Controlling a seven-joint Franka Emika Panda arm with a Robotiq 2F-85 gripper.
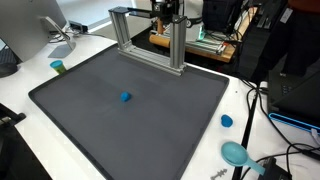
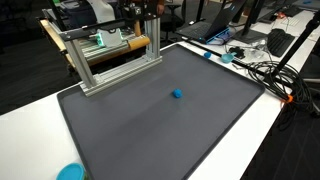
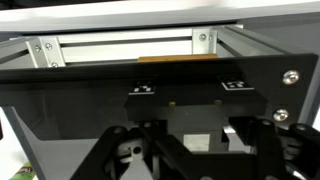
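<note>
In the wrist view, my gripper is over the black front panel point(image 3: 60, 110) of a drawer-like frame. Its dark fingertips point(image 3: 143, 99) stand apart, and no object shows held between them. Whether they touch the panel cannot be told. Behind the panel lies a brown wooden-looking piece point(image 3: 178, 58), partly covered. Exterior view 1 has the raised metal frame point(image 1: 151, 54) at the back, with the arm at the top edge. In exterior view 2 the same frame point(image 2: 125, 74) is at upper left, and dark arm parts hide much of the gripper.
A small blue object point(image 1: 126, 97) sits on the mostly clear grey board point(image 1: 110, 125). The white table holds a green cup point(image 1: 58, 67), another blue piece point(image 1: 227, 121) and a turquoise bowl-like item point(image 1: 236, 154). Black cables point(image 2: 265, 75) lie at the right in exterior view 2.
</note>
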